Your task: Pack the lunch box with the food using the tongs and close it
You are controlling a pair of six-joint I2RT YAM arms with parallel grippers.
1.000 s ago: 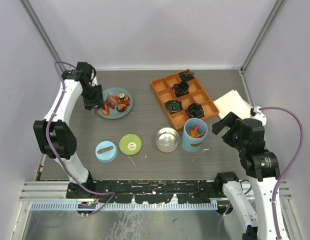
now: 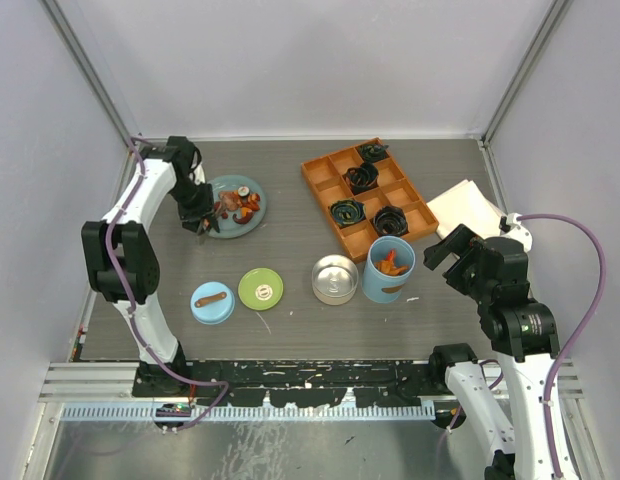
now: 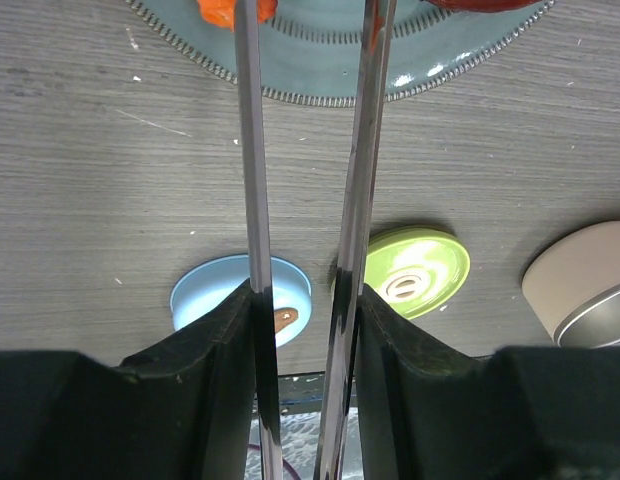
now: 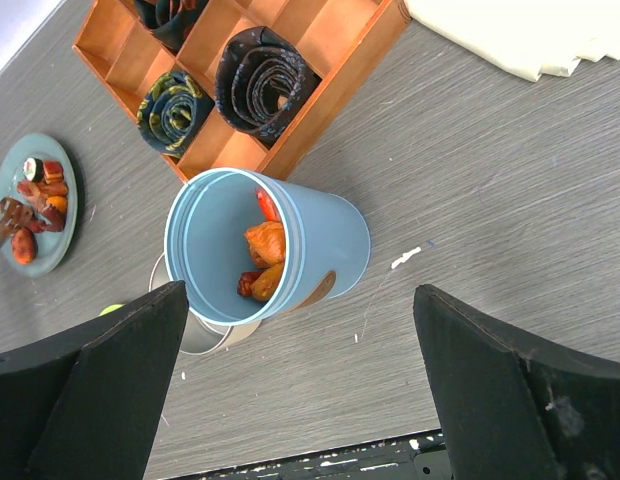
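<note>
My left gripper (image 2: 205, 222) is down at the left side of the blue-grey plate (image 2: 230, 222) of food; in the left wrist view its long fingers reach over the plate's rim beside an orange piece (image 3: 220, 12), tips out of frame, so any grip is unclear. The blue container (image 2: 382, 286) holds orange and red food pieces (image 4: 266, 240). A steel pot (image 2: 335, 276), green lid (image 2: 260, 288) and blue lid (image 2: 213, 309) lie along the front. My right gripper (image 2: 447, 250) stands open above the table at the right, empty.
An orange divided tray (image 2: 410, 205) with dark rolled items stands at the back right, a cream stack of sheets (image 2: 465, 208) beside it. The bare table between the plate and the lids is clear.
My left arm has moved right and slightly down, bringing the gripper further over the plate's left side. The right arm has stayed still.
</note>
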